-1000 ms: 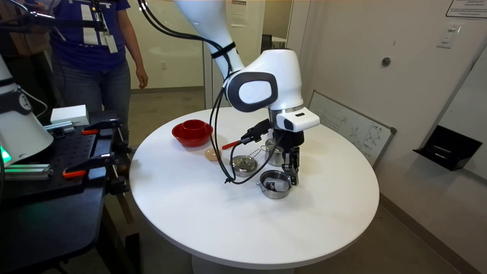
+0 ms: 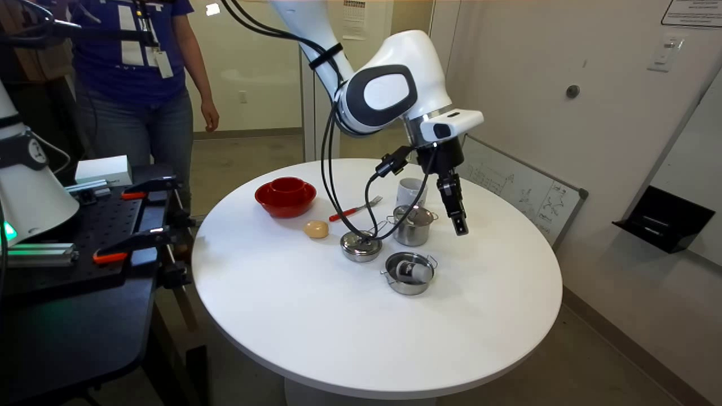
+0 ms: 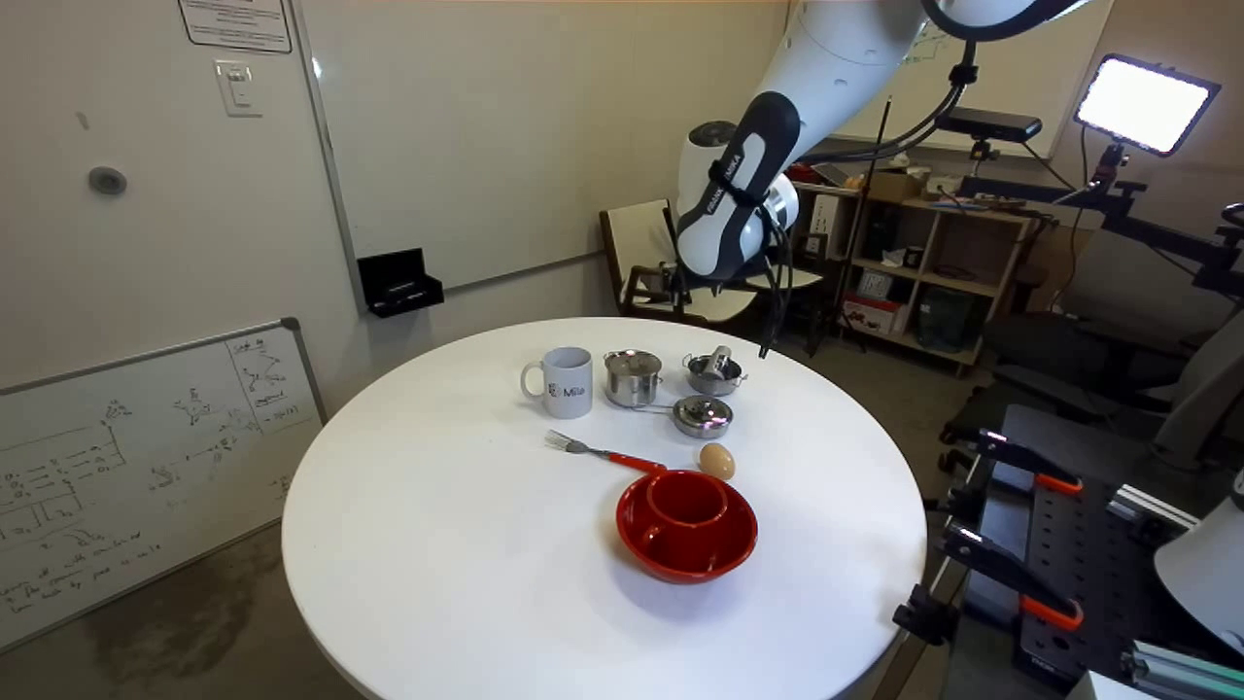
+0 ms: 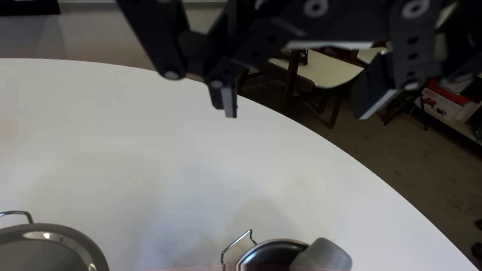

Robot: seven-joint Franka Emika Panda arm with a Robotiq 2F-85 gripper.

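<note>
In exterior view 1 my gripper (image 2: 461, 231) hangs in the air above the right side of the table, past the lidded pot. The wrist view shows its fingers (image 4: 229, 103) apart, with the table edge, floor and a chair visible between them. A small open pot (image 2: 408, 287) stands near the table's centre, holding a light grey cylinder (image 2: 422, 273) that lies tilted inside and pokes over the rim in the wrist view. Behind it sits a taller steel pot (image 2: 411, 234) with a lid. A flat lidded pan (image 2: 360, 249) is to their left.
A white mug (image 3: 569, 383) stands beside the taller pot. A fork with a red handle (image 3: 636, 462), an egg-like object (image 3: 717, 461) and a red bowl (image 3: 746, 539) with a red cup (image 3: 685, 500) in it occupy one side. The table's front (image 2: 352, 345) is clear.
The gripper has risen from beside the small pot and swung away to the right and back, tilting as it went. The cylinder in the pot has shifted slightly. The flat pan looks barely changed.
</note>
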